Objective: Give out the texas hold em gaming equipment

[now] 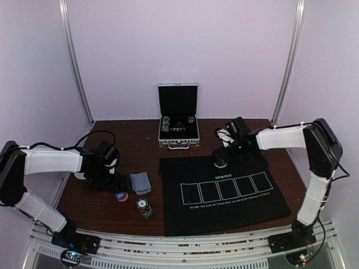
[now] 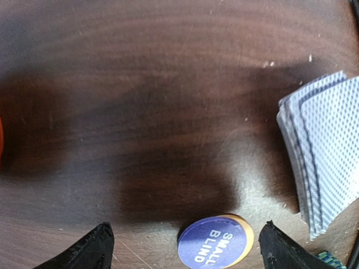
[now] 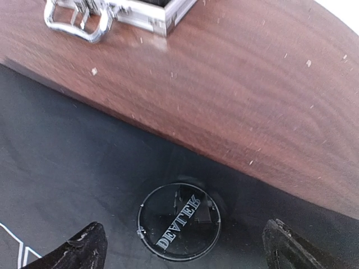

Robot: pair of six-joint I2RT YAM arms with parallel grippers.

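Just beyond my open left gripper, the blue small blind button [image 2: 210,246] with a yellow edge lies on the wood, between its fingertips in the left wrist view. A clear round dealer button [image 3: 179,222] rests on the black mat [image 3: 84,151], with my open right gripper above it, its fingers spread to either side. In the top view this button [image 1: 220,163] shows pale near the mat's top edge. Blue-white playing cards [image 2: 331,145] are stacked to the right of the small blind. A stack of chips [image 1: 144,208] stands at the front.
An open silver case [image 1: 179,133] with chips and dice sits at the back middle. Part of a white and red round object [image 1: 79,175] shows behind the left arm. Bare wood lies between the case and the left arm.
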